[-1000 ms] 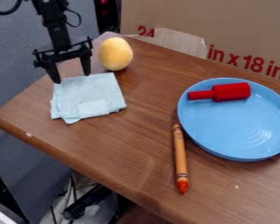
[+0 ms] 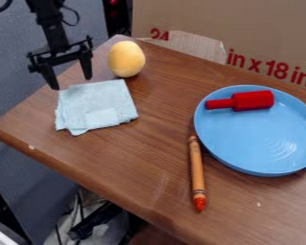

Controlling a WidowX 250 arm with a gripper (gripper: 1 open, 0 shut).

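Note:
My black gripper hangs at the upper left, above and behind the folded pale cloth, its two fingers apart. The cloth lies flat near the table's left side. A yellow, egg-shaped object rests just right of the gripper. A blue plate on the right holds a red cylindrical object with a handle. An orange crayon lies left of the plate.
A cardboard box stands along the back. The wooden table is clear in its middle and front left. Its left edge drops off to the floor.
The gripper has moved slightly up and to the left, away from the cloth's top edge. The objects on the table look unchanged.

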